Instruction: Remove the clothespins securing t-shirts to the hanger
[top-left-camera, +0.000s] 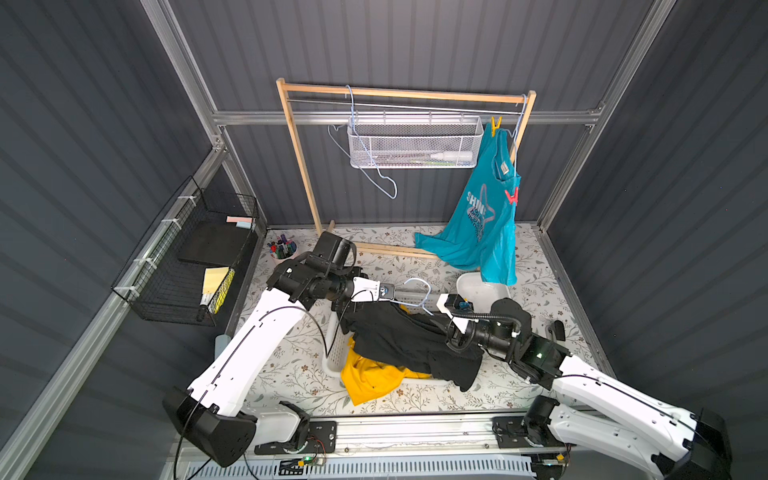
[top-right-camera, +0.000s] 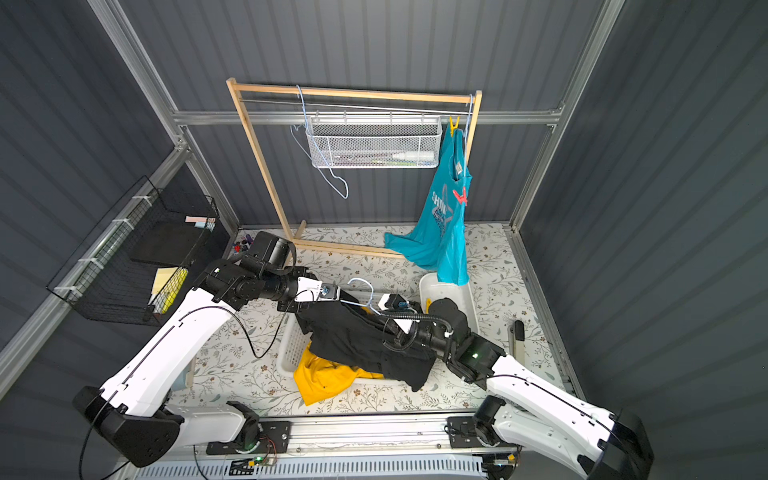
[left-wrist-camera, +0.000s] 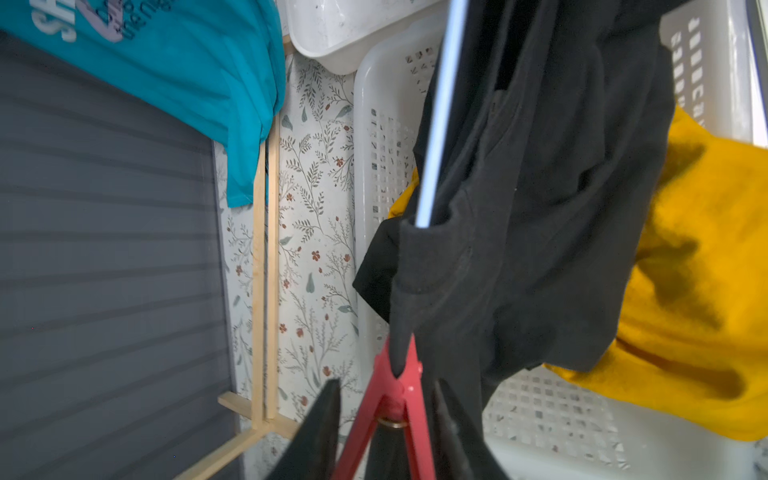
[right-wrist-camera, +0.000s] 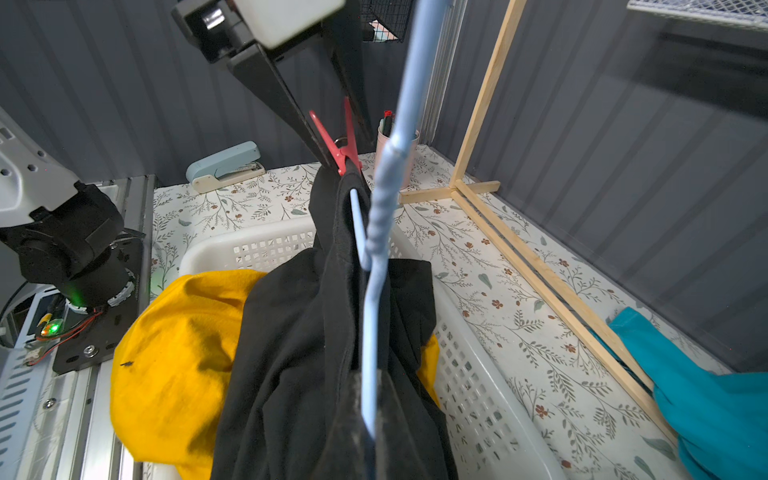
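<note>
A red clothespin (left-wrist-camera: 393, 384) clamps the black t-shirt (left-wrist-camera: 544, 200) at one end of the light blue hanger (left-wrist-camera: 440, 112). My left gripper stands part open around that clothespin, its fingertips either side of the handles. My right gripper is shut on the hanger's wire. A teal t-shirt (top-left-camera: 472, 216) hangs on the rack with a yellow clothespin (top-left-camera: 496, 125) and a red one (top-left-camera: 512, 196).
Yellow cloth (left-wrist-camera: 688, 280) and the black shirt lie over a white basket (right-wrist-camera: 488, 416). A white bin (top-right-camera: 448, 288), wooden rack base (right-wrist-camera: 544, 280), wire shelf (top-left-camera: 412, 160) and stapler (right-wrist-camera: 224, 168) stand around them.
</note>
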